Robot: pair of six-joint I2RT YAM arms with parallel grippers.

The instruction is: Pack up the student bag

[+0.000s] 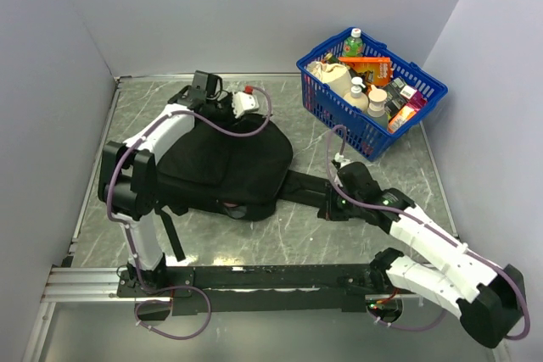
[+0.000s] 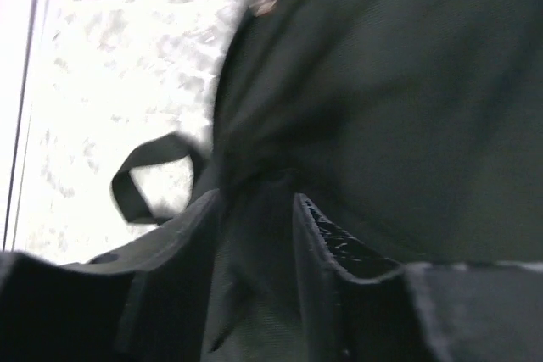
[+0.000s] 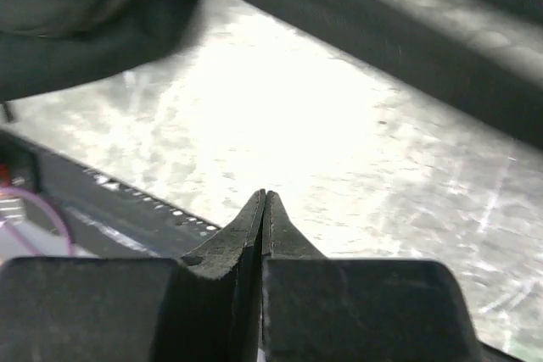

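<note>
The black student bag (image 1: 222, 167) lies collapsed on the left half of the marble table, its straps trailing to the right and toward the front. My left gripper is over the bag's upper part, fingers part open, with dark fabric below and around them; whether it grips any is unclear. My right gripper is shut, nothing showing between its fingertips, over bare table right of the bag, near a dark strap (image 3: 399, 65).
A blue basket (image 1: 373, 137) full of bottles, orange packets and other items stands at the back right. Bare table (image 1: 339, 243) shows at the front right; walls bound the left, back and right.
</note>
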